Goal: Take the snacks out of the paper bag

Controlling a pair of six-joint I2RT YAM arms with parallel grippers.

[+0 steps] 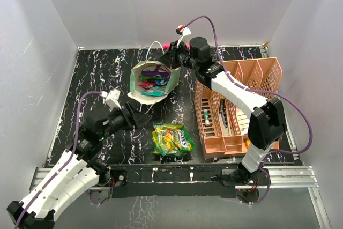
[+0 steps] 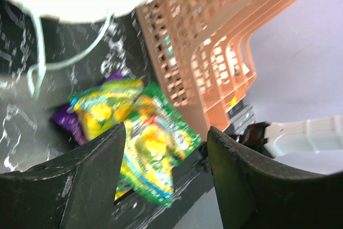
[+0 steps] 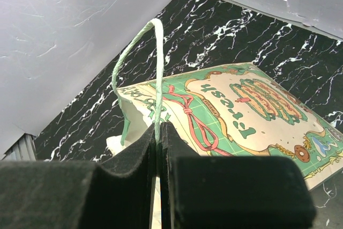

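The paper bag [image 1: 136, 87] lies with its mouth toward the front, holding purple, red and teal snack packs [image 1: 153, 86]. My right gripper [image 1: 166, 57] is at the bag's top, shut on a pale handle [image 3: 159, 63] that runs up from between its fingers in the right wrist view. Green-yellow snack bags [image 1: 172, 139] lie piled in front of the paper bag, with purple showing beneath in the left wrist view. My left gripper [image 1: 138, 116] hangs above and left of that pile, open, with nothing visible held between its fingers.
An orange basket [image 1: 262, 71] with compartments and a few items fills the right side of the table. Walls surround the back and sides. Bare marble tabletop [image 1: 96, 73] shows at the left.
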